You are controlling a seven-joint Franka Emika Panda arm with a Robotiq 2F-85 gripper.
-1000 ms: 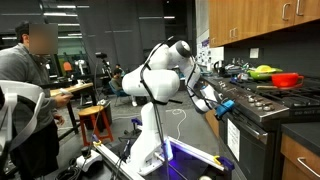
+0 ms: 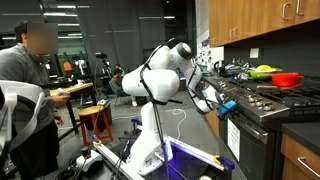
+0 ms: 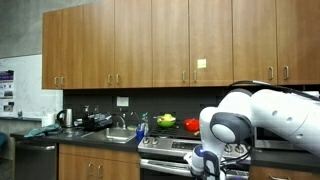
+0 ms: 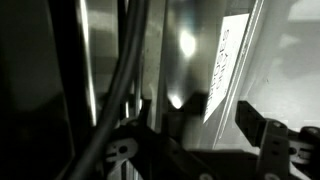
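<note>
My gripper is open, its two dark fingers spread along the bottom of the wrist view with nothing gripped between them. Close in front of it is the shiny metal front of the stove, with a white printed label [image 4: 228, 62] on it. In exterior view 1 the arm [image 2: 160, 85] reaches toward the stove front [image 2: 252, 150], and something blue [image 2: 228, 107] shows at its end, beside the top of that front. Whether the fingers touch the stove cannot be told. A dark cable [image 4: 126, 75] crosses the wrist view.
On the stovetop stand a red pot [image 2: 287, 79] and a bowl of green and yellow items [image 2: 263, 71]. Along the wall, the counter holds a sink with a faucet [image 3: 122, 120] and a blue bottle [image 3: 140, 134]. A person [image 2: 28, 70] and an orange stool [image 2: 95, 122] are at the left.
</note>
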